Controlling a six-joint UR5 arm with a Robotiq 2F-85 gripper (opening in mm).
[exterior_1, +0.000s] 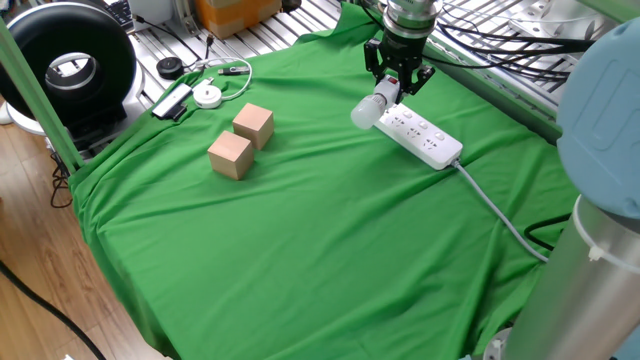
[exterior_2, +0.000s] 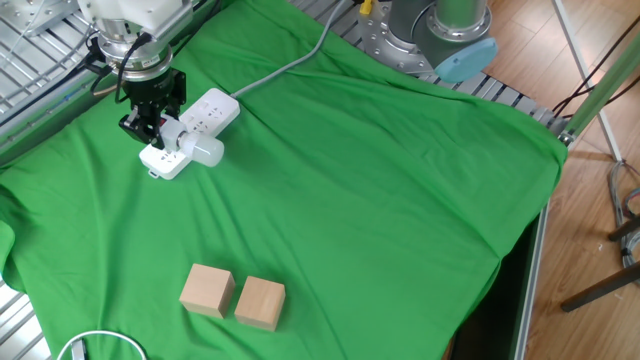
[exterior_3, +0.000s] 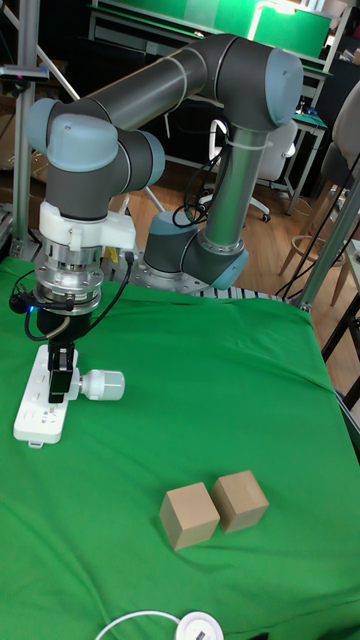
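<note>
A white bulb (exterior_1: 368, 111) points sideways from a white socket piece (exterior_1: 387, 91) with a red patch on it. My black gripper (exterior_1: 397, 84) is lowered around this piece, over one end of the white power strip (exterior_1: 425, 138). In the second exterior view, the bulb (exterior_2: 206, 150) sticks out past the strip's edge (exterior_2: 214, 112), beside my gripper (exterior_2: 160, 128). The third exterior view has the bulb (exterior_3: 103, 385) level, with a dark finger (exterior_3: 61, 375) hiding part of the socket piece. Whether the fingers press on it, and whether it sits in an outlet, I cannot tell.
Two wooden cubes (exterior_1: 232, 155) (exterior_1: 254, 125) stand close together on the green cloth (exterior_1: 300, 260). A white round charger (exterior_1: 207, 95) with its cable lies near the cloth's far left edge. The strip's grey cord (exterior_1: 500, 215) runs toward the arm's base. Much of the cloth is clear.
</note>
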